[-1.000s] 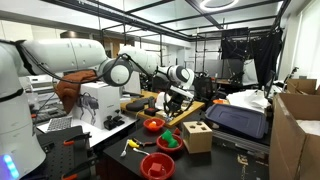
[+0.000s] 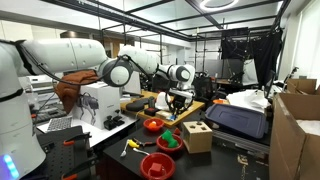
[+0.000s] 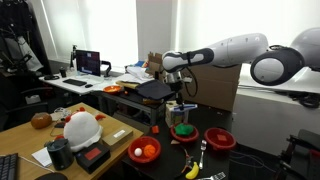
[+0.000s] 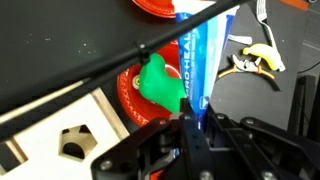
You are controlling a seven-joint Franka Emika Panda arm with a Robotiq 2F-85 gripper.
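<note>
My gripper (image 2: 180,95) is shut on a flat blue-and-white package (image 4: 200,60) with printed lettering. In the wrist view it stretches upward from the gripper across the picture, hiding part of what lies below. Exterior view 2 shows the package (image 3: 180,107) above the table near the bowls. Under it in the wrist view is a red bowl (image 4: 128,98) with a green object (image 4: 158,82) inside. Beside this bowl stands a pale box (image 4: 40,135) with cut-out shapes in its top. The fingertips themselves are hard to make out.
A second red bowl (image 2: 158,166) stands nearer the arm base, and another bowl (image 3: 145,150) holds small items. Pliers (image 4: 250,68), a yellow object (image 4: 266,53) and a fork (image 4: 262,15) lie loose. A brown carton (image 2: 297,130) bounds the right side.
The wrist and gripper have shifted and turned slightly in exterior view 1. The bowls, box and tools stay where they were.
</note>
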